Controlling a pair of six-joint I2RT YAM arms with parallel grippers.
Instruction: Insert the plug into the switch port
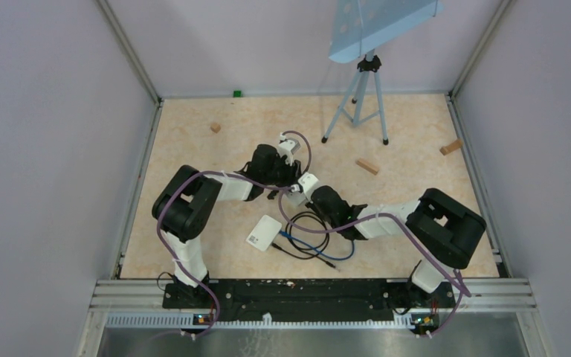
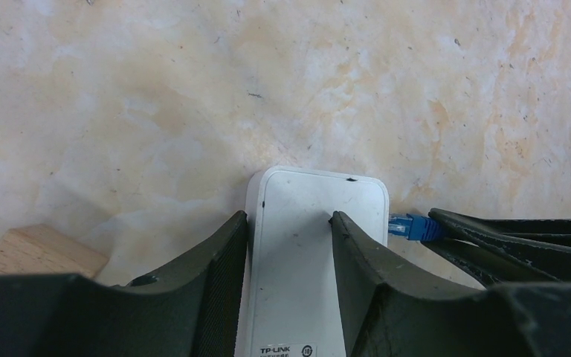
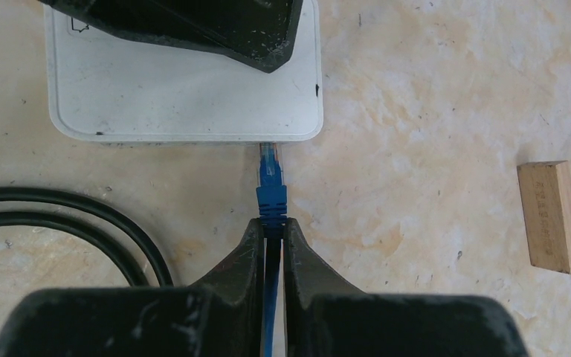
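Note:
The white TP-LINK switch [image 2: 305,253] lies face down, and my left gripper is shut on it, one finger at its left side and the other over its upturned underside. In the right wrist view, my right gripper is shut on the blue cable just behind the plug [image 3: 271,175]. The plug points straight at the long edge of the switch [image 3: 186,111], near one corner. Its clear tip meets that edge; much of the clear body shows outside. The port itself is hidden, so I cannot tell whether the tip is inside it.
Coiled black cable [image 3: 74,199] lies beside the right gripper. A second white box [image 1: 264,232] with cables rests nearer the front. Wooden blocks [image 1: 367,166] and a tripod [image 1: 358,104] stand clear of the arms. Bare table lies beyond the switch.

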